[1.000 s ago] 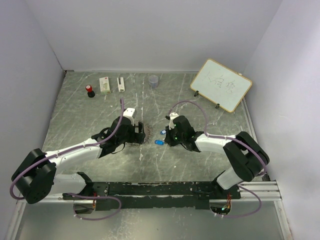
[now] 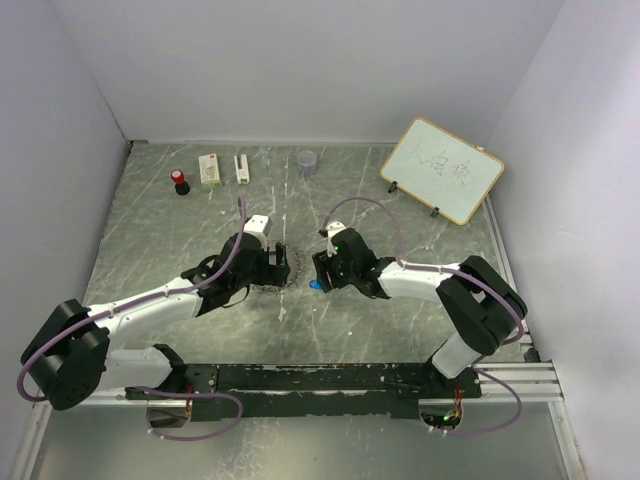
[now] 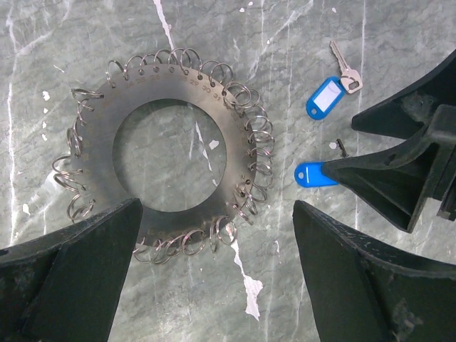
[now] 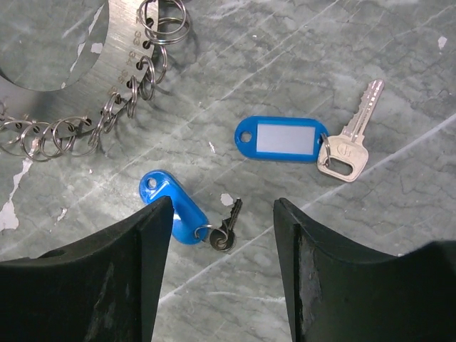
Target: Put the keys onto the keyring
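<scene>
The keyring (image 3: 127,194) is a flat metal ring lined with several small wire loops, lying flat on the table. To its right rests a blue tag (image 4: 187,217) with a small dark key (image 4: 225,231) attached. A second blue tag (image 4: 285,139) with a white label carries a silver key (image 4: 353,135) and lies farther off. My left gripper is open above the keyring, nothing between its fingers. Above the nearer tag, my right gripper stands open, its left finger (image 4: 146,249) partly covering that tag in the right wrist view.
A whiteboard (image 2: 443,170) stands at the back right. Along the back are a clear cup (image 2: 307,162), a white box (image 2: 209,170), a white stick-like object (image 2: 242,169) and a red-black stamp (image 2: 180,182). The grey table (image 2: 140,235) is bare at the left.
My right gripper has moved left over the nearer blue tag, covering more of the tags from above. The left arm has stayed nearly still.
</scene>
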